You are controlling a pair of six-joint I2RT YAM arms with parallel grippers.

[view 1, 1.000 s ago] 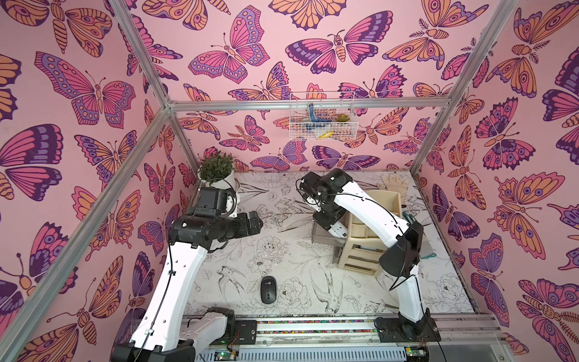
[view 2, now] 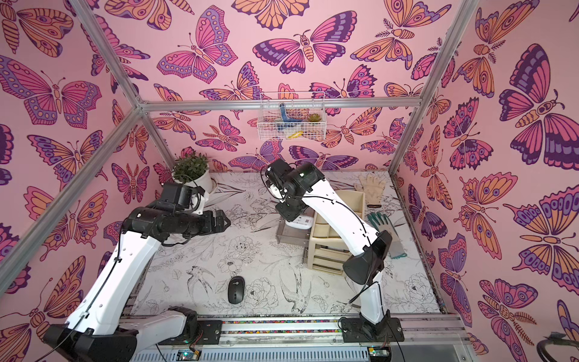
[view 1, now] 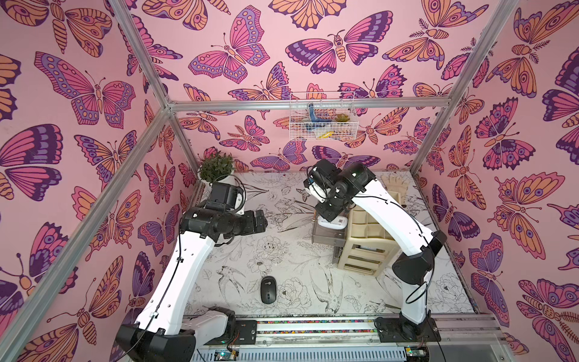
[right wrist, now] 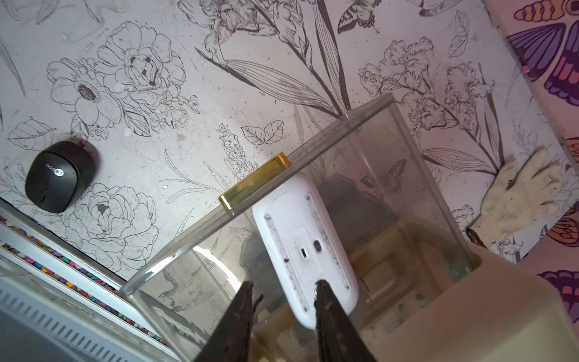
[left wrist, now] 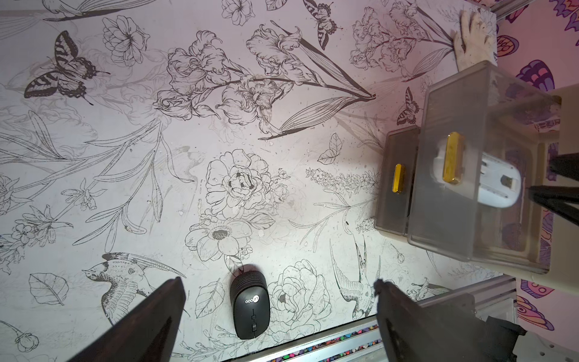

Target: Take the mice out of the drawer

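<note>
A white mouse lies upside down in the open clear drawer (left wrist: 446,217) of the beige organizer (view 2: 325,259); it also shows through the plastic in the left wrist view (left wrist: 497,181). My right gripper hangs over the drawer, fingertips part open at the mouse's near end, with no grip visible. My left gripper (view 1: 259,222) stands open over the table, left of the drawer, with nothing between its fingers. A black mouse (left wrist: 250,304) lies on the table near the front.
A lower drawer (left wrist: 395,181) is partly out too. Gloves (right wrist: 515,199) lie at the back right, a potted plant (view 2: 193,169) at the back left. The middle of the table is clear. A wire basket (view 1: 322,129) hangs on the back wall.
My right arm has risen and shifted slightly, exposing more of the white mouse in the top left view. My left arm has moved slightly right.
</note>
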